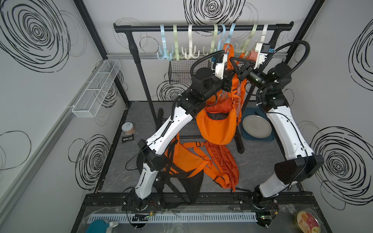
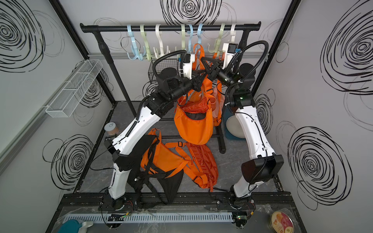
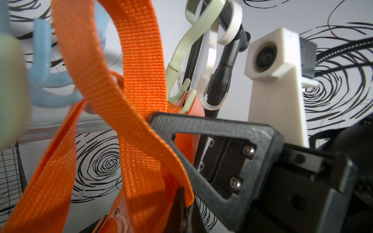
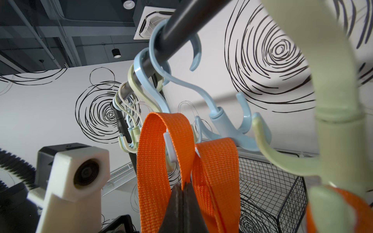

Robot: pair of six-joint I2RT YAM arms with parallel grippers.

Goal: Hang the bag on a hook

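Note:
An orange bag [image 1: 217,126] hangs beneath the rail, its straps [image 3: 139,66] up among the hooks. In the right wrist view, a strap loop [image 4: 155,128] rises around a hook tip below a blue hook [image 4: 229,126]; whether it rests on it is unclear. My left gripper [image 1: 230,71] and right gripper [image 2: 205,62] are close together at the straps. The right fingertips are shut on the orange strap. In the left wrist view the strap runs down into my left gripper's fingers, which are shut on it.
More hooks line the black rail [image 1: 147,28]. Another orange bag [image 1: 221,167] lies on the floor below. A wire basket [image 1: 178,69] is behind, a white rack [image 1: 93,89] on the left wall, a plate [image 1: 257,126] on the right.

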